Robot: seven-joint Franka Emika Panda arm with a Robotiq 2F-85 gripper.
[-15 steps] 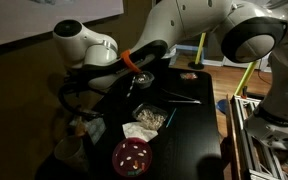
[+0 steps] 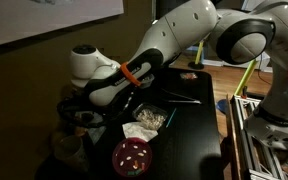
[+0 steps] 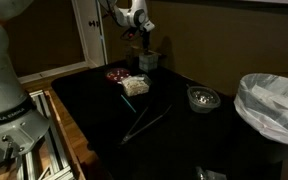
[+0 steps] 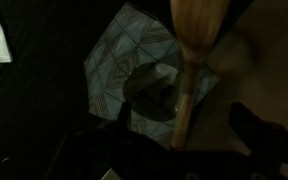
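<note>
A wooden utensil (image 4: pixel 196 35) with a broad head and narrowing handle lies across the wrist view. Beneath it in that view is a patterned grey box (image 4: pixel 114 62) with a round dark opening; the same box (image 3: pixel 148 62) appears at the table's far end in exterior view 2. My gripper is open, its dark fingers (image 4: pixel 252 128) on either side of the utensil's handle, with gaps to both. Whether the utensil stands in the opening cannot be told. In exterior view 1 the fingertips are hard to make out against the dark background.
Near the box are a red bowl (image 2: pixel 132 157) with small bits inside and a white packet (image 2: pixel 140 131). A clear container of pellets (image 2: pixel 150 116), a blue pen (image 2: pixel 171 118) and a metal bowl (image 3: pixel 203 98) lie farther along. Bare black table lies at front.
The arm's wrist and my gripper have come down and slightly to the right in exterior view 1, closer to the box end of the table. The table objects have stayed put.
</note>
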